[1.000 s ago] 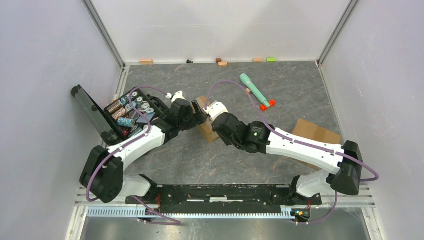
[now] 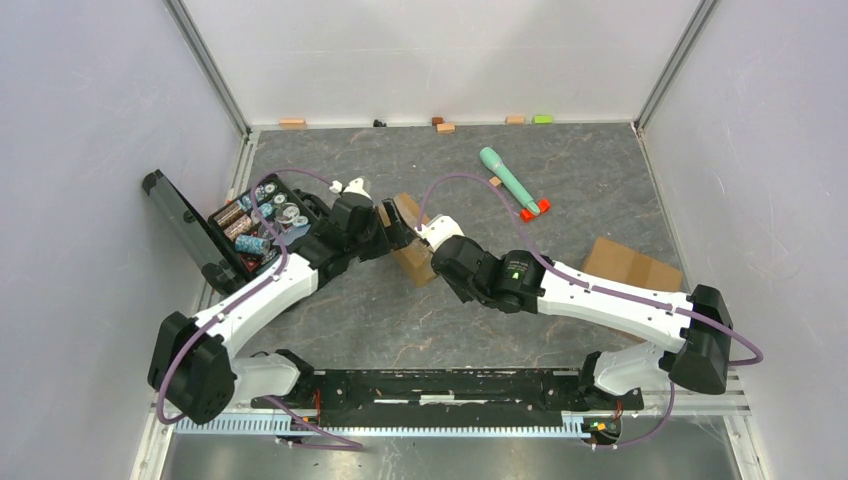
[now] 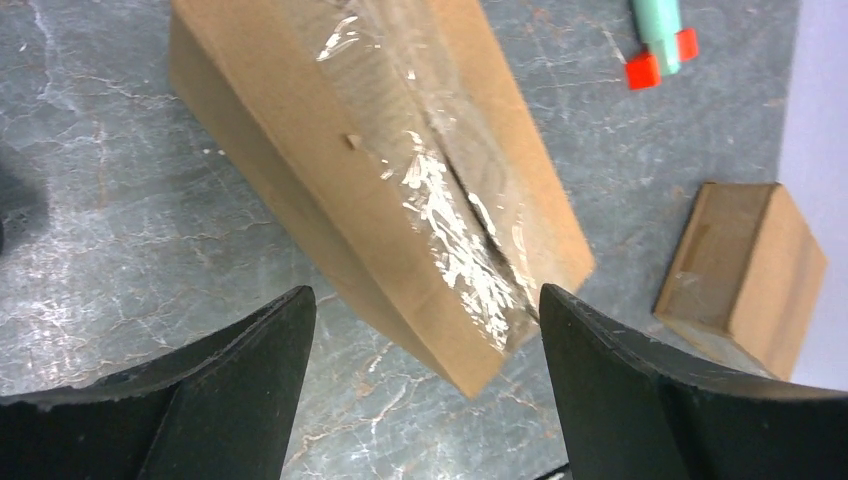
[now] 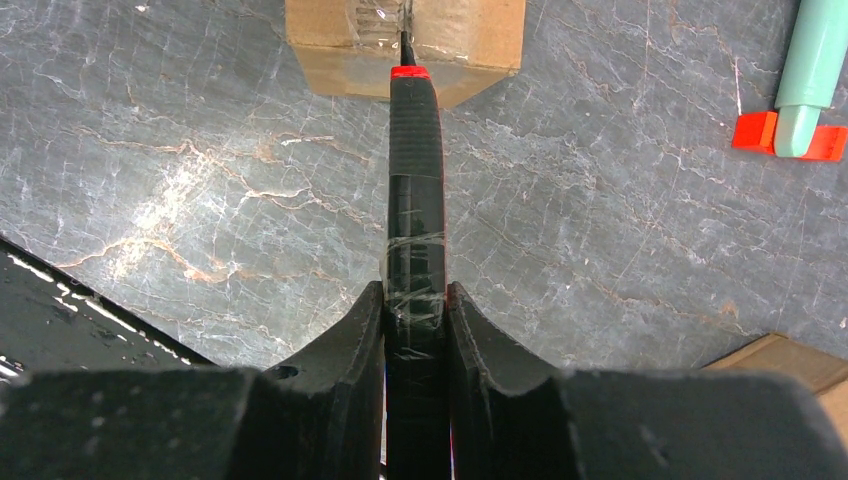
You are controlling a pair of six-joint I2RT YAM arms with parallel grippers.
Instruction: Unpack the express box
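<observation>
The taped cardboard express box [image 3: 330,170] lies on the grey table, filling the middle of the left wrist view. A dark slit [image 3: 468,205] runs lengthwise through its clear, shiny tape. In the top view the arms partly cover the box [image 2: 416,266]. My left gripper is open above the box, its fingers [image 3: 250,360] apart with nothing gripped between them. My right gripper is shut on a black knife [image 4: 414,210] with a red collar. Its thin dark blade tip meets the seam at the near end of the box [image 4: 470,40].
A teal and red marker-like tool [image 2: 512,182] lies at the back right. Another cardboard box [image 2: 630,264] rests at right. On the left stands an open black case [image 2: 180,225] with cans and small goods. Small blocks [image 2: 446,128] line the back wall.
My right gripper has shifted slightly toward me and right with the knife. The left arm has drawn back a little to the left, its elbow lower in the top view.
</observation>
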